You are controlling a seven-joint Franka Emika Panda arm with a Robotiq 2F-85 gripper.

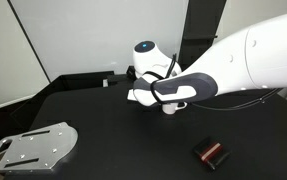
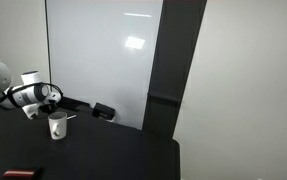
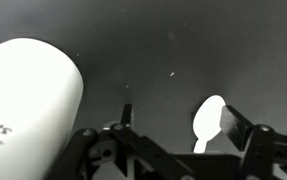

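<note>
In the wrist view my open gripper hangs over the dark table with nothing held between its fingers. A small white spoon (image 3: 209, 116) lies near the right finger, its bowl towards the top and its handle running down behind the gripper. The large white rounded shape at the left edge, with small dark writing, looks like the mug (image 3: 23, 95). From the outside, the white mug (image 2: 58, 126) stands upright beside the arm's end. Part of the mug (image 1: 170, 108) also shows below the arm in the first exterior view, where the fingertips are hidden.
A flat metal plate (image 1: 31, 150) with slots lies at the table's left. Towards the front right is a dark item with a reddish-brown stripe (image 1: 212, 153). A small black object (image 2: 104, 111) sits by the whiteboard. Mid-table in front of the arm is bare.
</note>
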